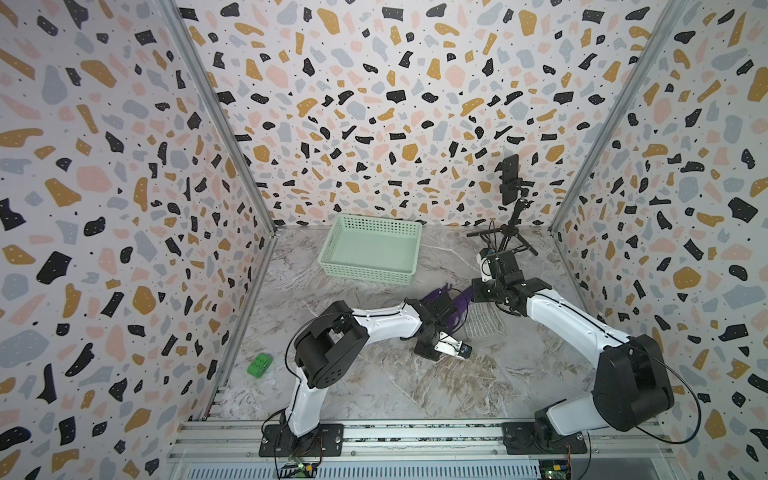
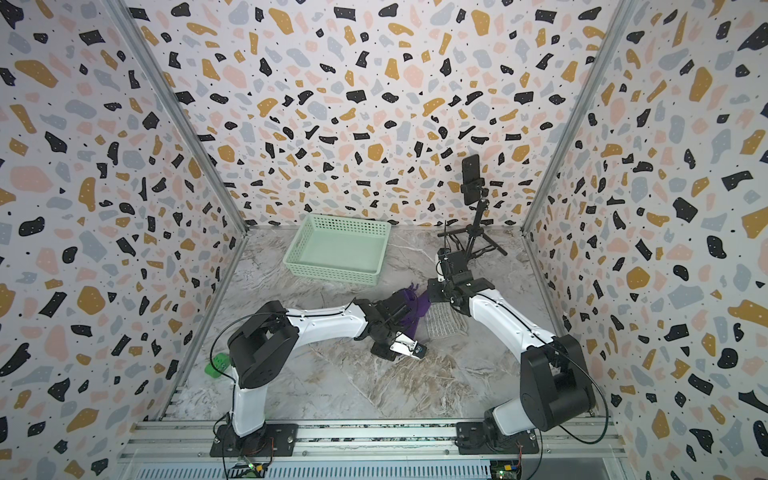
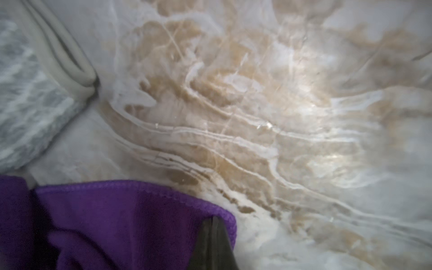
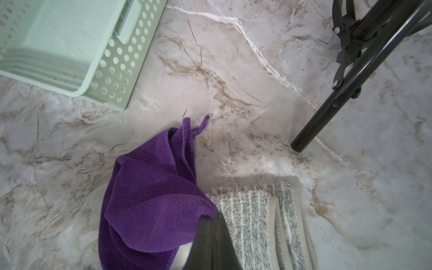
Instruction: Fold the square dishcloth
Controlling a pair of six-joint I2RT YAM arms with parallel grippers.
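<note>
The purple dishcloth [image 4: 157, 216] lies rumpled on the marble table, its upper end bunched around a small loop. In the right wrist view my right gripper is shut on its right-hand corner, and the fabric runs taut and raised towards the fingertips. My left gripper is shut over the cloth's hemmed corner in the left wrist view; purple shows on both sides of its tips. Whether fabric is pinched there I cannot tell. From above, the left arm covers part of the cloth [image 1: 460, 308].
A folded grey striped cloth [image 4: 252, 225] lies right beside the purple one. Behind stand a green basket [image 1: 368, 276] and a black tripod [image 1: 520, 212]. A green object [image 1: 259, 365] sits far left. The front of the table is clear.
</note>
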